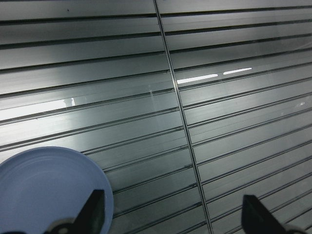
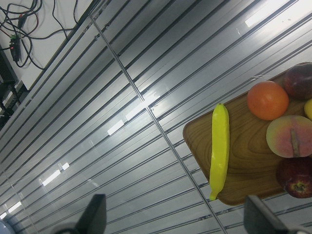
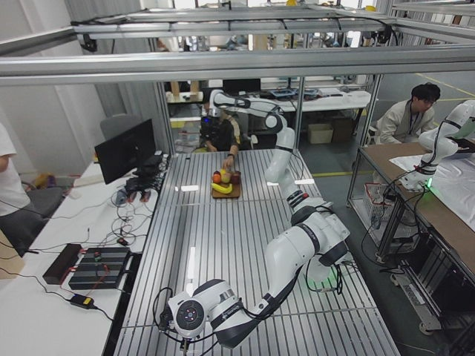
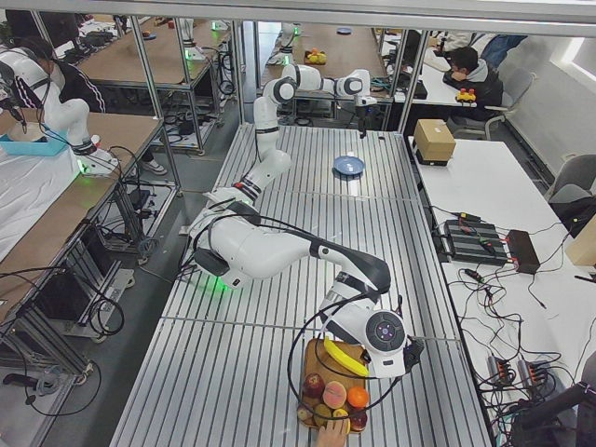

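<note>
A blue plate (image 4: 348, 165) (image 1: 51, 180) lies on the slatted metal table, under my left gripper, which is open with nothing seen between its fingers. A wooden tray (image 2: 200, 136) holds a banana (image 2: 219, 151), an orange (image 2: 267, 100), a peach (image 2: 292, 131), red apples (image 2: 297, 180) and other fruit. My right gripper hangs above and beside the tray, open and empty. In the camera right view a person's hand (image 4: 331, 434) touches the fruit at the tray's near edge.
Bare table (image 2: 97, 146) surrounds both the plate and the tray. A white side desk (image 3: 44, 319) with cables, power boxes and a monitor runs along one side. Metal frame posts stand at the table's edges.
</note>
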